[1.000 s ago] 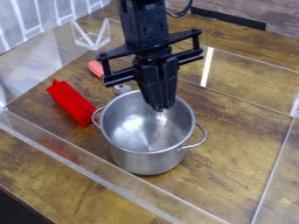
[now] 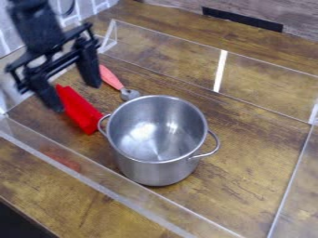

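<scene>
My black gripper (image 2: 52, 70) hangs at the upper left, blurred, its fingers apart with nothing seen between them, above and beside a red object (image 2: 80, 110) lying on the wooden surface. A steel pot (image 2: 155, 149) with two wire handles stands at the centre, just right of the red object, and looks empty. A pink-handled utensil (image 2: 112, 80) lies behind the pot, its metal end near the pot's rim.
Clear low walls surround the wooden work surface (image 2: 248, 186). The right side and back of the surface are free. A white railing shows at the top left.
My gripper has swung left from over the pot to the upper left, near the red object. The pot and the other objects look unmoved.
</scene>
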